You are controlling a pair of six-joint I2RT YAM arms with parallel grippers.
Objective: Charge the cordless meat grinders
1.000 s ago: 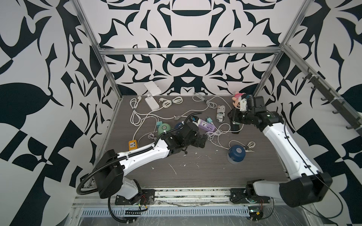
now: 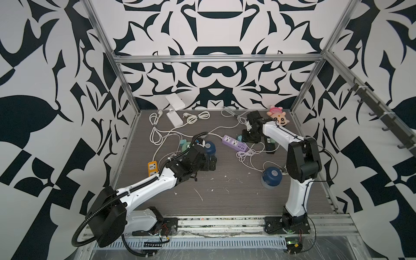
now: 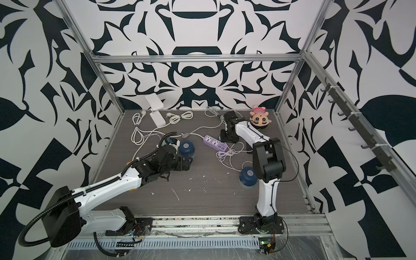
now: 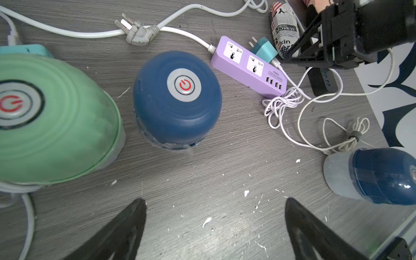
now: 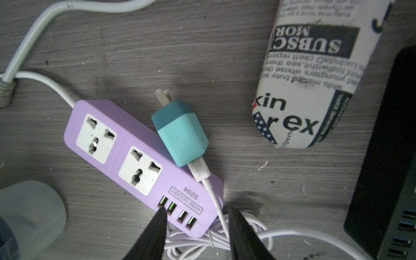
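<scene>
In the right wrist view a teal charger plug (image 5: 182,130) lies against the purple power strip (image 5: 101,114), prongs pointing away, its white cable (image 5: 215,197) running back toward my fingers. My right gripper is part open above the strip's near end, holding nothing. My left gripper stands wide open over bare table. Beyond it, the left wrist view holds a blue grinder (image 4: 175,117) with its red power symbol facing up and a green grinder (image 4: 56,130) at left, a teal adapter (image 4: 26,49) behind it. Another blue grinder (image 4: 383,175) is at the right.
A newsprint-patterned case (image 5: 312,82) lies right of the plug, then a black strip (image 5: 390,173). Coiled cables (image 2: 249,156) lie below the purple strip. An orange socket (image 2: 152,166) and white boxes (image 2: 174,117) are on the left. The front middle table is clear.
My right gripper has swung left from near the doll to over the teal plug and purple strip. The left arm drew back to the left.
</scene>
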